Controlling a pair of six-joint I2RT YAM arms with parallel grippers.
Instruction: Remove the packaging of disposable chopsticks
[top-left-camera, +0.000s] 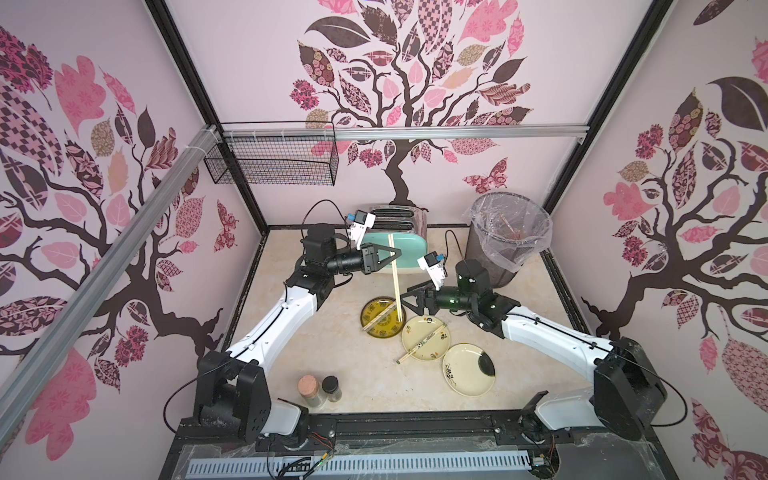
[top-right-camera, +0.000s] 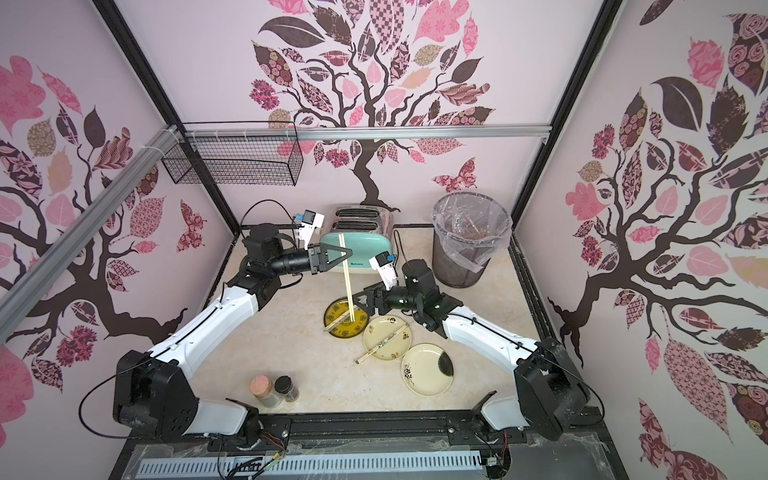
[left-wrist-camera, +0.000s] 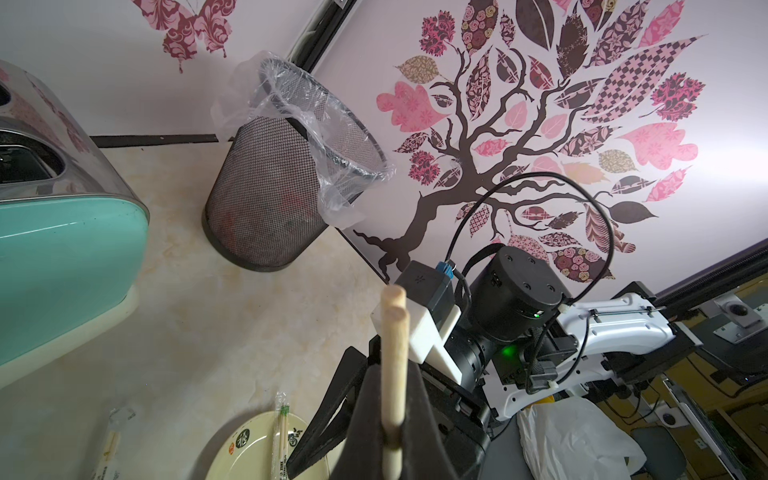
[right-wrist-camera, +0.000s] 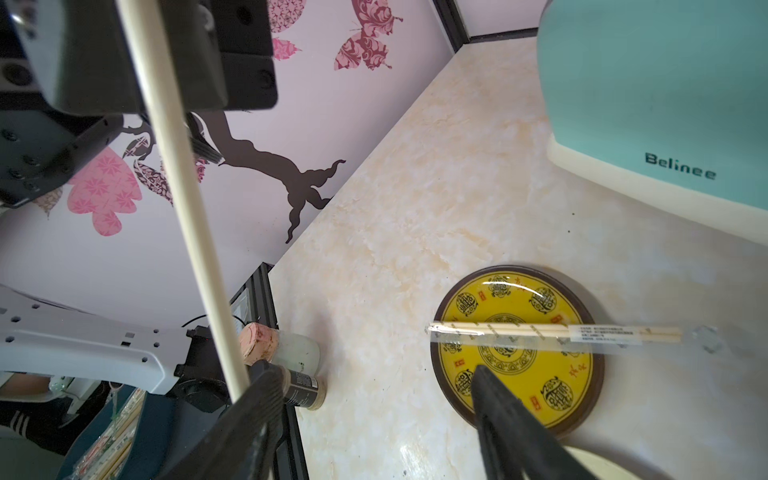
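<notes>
Bare pale chopsticks (top-left-camera: 395, 280), with no wrapper showing on them, hang nearly upright from my left gripper (top-left-camera: 397, 254), which is shut on their upper part. In the left wrist view, the chopsticks' (left-wrist-camera: 393, 360) ends rise between the fingers. My right gripper (top-left-camera: 408, 300) is by their lower end; in the right wrist view its fingers (right-wrist-camera: 505, 416) stand apart, and the chopsticks' (right-wrist-camera: 188, 192) lower end is by the left finger; contact cannot be told. A clear-wrapped pair (right-wrist-camera: 512, 331) lies across the yellow-and-brown plate (right-wrist-camera: 576, 312). Another wrapped pair (top-left-camera: 417, 345) crosses a cream plate (top-left-camera: 436, 349).
An empty cream plate (top-left-camera: 468, 369) lies at the front right. Behind the arms are a mint toaster (top-left-camera: 412, 249) and, to its right, a lined mesh bin (top-left-camera: 489, 268). Two shakers (top-left-camera: 310, 390) stand front left. The left table area is otherwise clear.
</notes>
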